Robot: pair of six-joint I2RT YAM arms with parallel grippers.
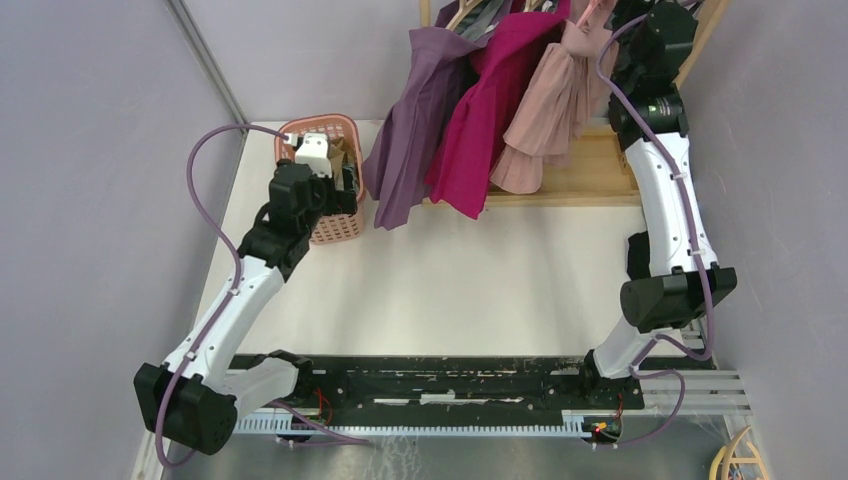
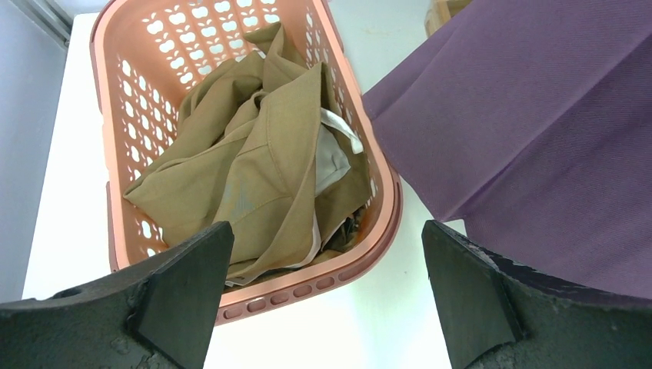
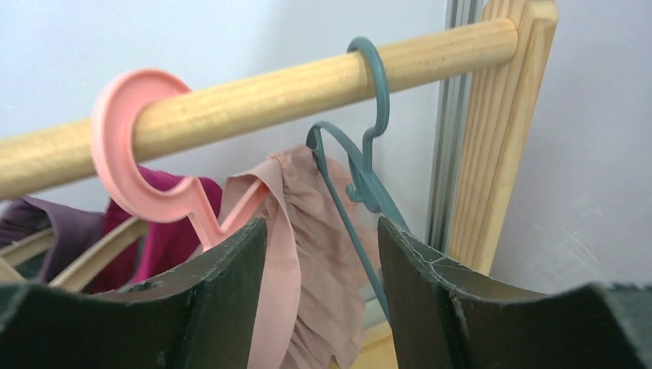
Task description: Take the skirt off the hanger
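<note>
A pink garment [image 1: 540, 120], probably a skirt, hangs at the rack's right side; in the right wrist view its pale pink cloth [image 3: 307, 254] droops behind a pink hanger [image 3: 154, 196]. Beside it a grey-blue hanger [image 3: 373, 100] hooks over the wooden rod [image 3: 254, 102], with no cloth clearly on it. My right gripper is open; the grey-blue hanger shows in the gap between its fingers. My left gripper stands open above the front of the basket [image 2: 384, 223], holding nothing. An olive cloth [image 2: 269, 161] lies crumpled inside the basket.
Purple [image 1: 415, 120] and magenta [image 1: 500, 110] garments hang left of the pink one. Close to the rod's right end stands the rack's wooden post [image 3: 500, 138]. The white table [image 1: 450, 280] is clear in front. A dark thing [image 1: 638, 255] lies partly behind the right arm.
</note>
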